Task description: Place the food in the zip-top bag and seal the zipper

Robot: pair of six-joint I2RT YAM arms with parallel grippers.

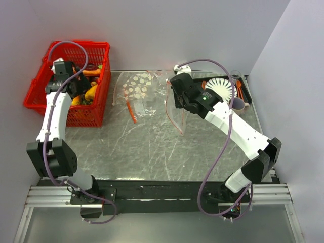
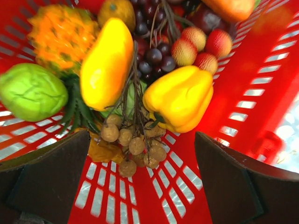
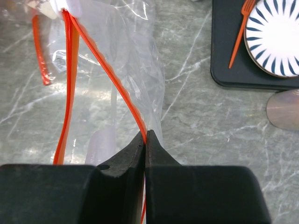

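My left gripper stands open over the red basket, nothing between its fingers. Below it in the left wrist view lie a yellow bell pepper [image 2: 180,98], a yellow mango-like fruit [image 2: 106,65], a cluster of small brown fruit [image 2: 136,145], dark grapes [image 2: 154,58] and a green cabbage-like ball [image 2: 32,91]. My right gripper is shut on the orange-red zip edge of a clear bag [image 3: 140,79]. The bag's mouth gapes between two zip strips, which meet at a white slider [image 3: 65,6]. Another clear bag with pale round dots [image 1: 136,87] lies flat on the table.
The red basket [image 1: 104,86] stands at the back left, its slatted walls rising around the left gripper. A dark tray [image 3: 224,77] with a striped plate [image 3: 278,37] and orange fork [image 3: 242,30] is at the back right, beside a cup [image 3: 285,109]. The table's front is clear.
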